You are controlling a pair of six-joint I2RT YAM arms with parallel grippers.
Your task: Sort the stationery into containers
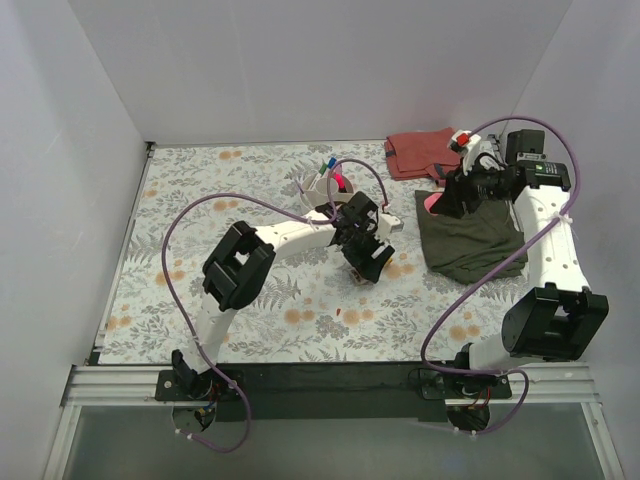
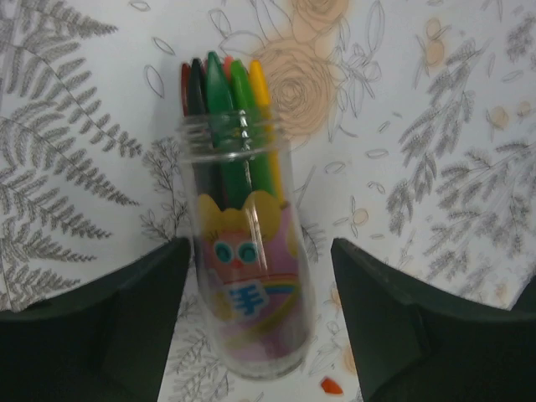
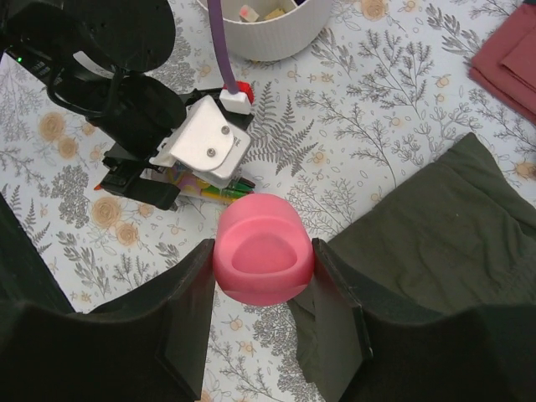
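A clear jar (image 2: 251,276) with a colourful label holds several green, yellow and dark sticks (image 2: 234,109). It lies on the flowered mat, between the parted fingers of my left gripper, with thin gaps showing on both sides. From above, my left gripper (image 1: 372,265) covers most of the jar; in the right wrist view the green sticks (image 3: 226,193) poke out beside it. My right gripper is shut on a rounded pink object (image 3: 261,285), held above the mat at the edge of the green cloth (image 3: 427,243).
Behind the left gripper stands a white round container (image 3: 276,38) with pens and small items. A folded red cloth (image 1: 425,153) lies at the back. A small orange bit (image 1: 338,312) rests on the mat. The mat's left side is clear.
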